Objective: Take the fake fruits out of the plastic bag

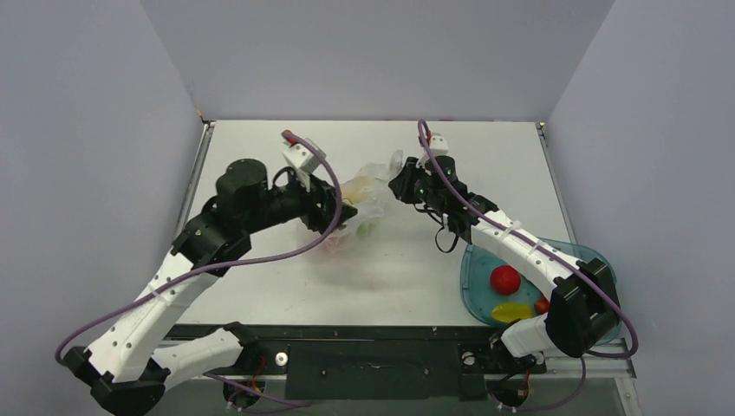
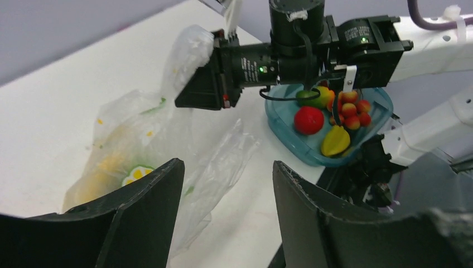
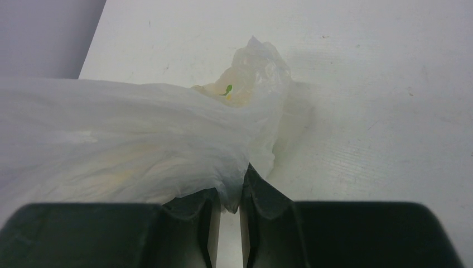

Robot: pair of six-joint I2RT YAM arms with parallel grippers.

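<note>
A crumpled clear plastic bag (image 1: pixel 374 192) rests on the white table, with yellow and green shapes showing through it. In the right wrist view, my right gripper is shut with a gathered edge of the bag (image 3: pixel 167 139) pinched between its fingers, and the film stretches off to the left. My left gripper is open over the bag, its left finger (image 2: pixel 150 206) overlapping the film (image 2: pixel 134 151) and nothing held between the fingers. From above, my left gripper (image 1: pixel 347 217) covers part of the bag. What lies inside is mostly blurred by the film.
A blue basket (image 1: pixel 469 286) stands at the front right, holding a red fruit (image 1: pixel 505 279), a yellow fruit (image 1: pixel 511 311) and several others, partly beneath my right arm. Table space at the front middle (image 1: pixel 399 290) and back left is bare.
</note>
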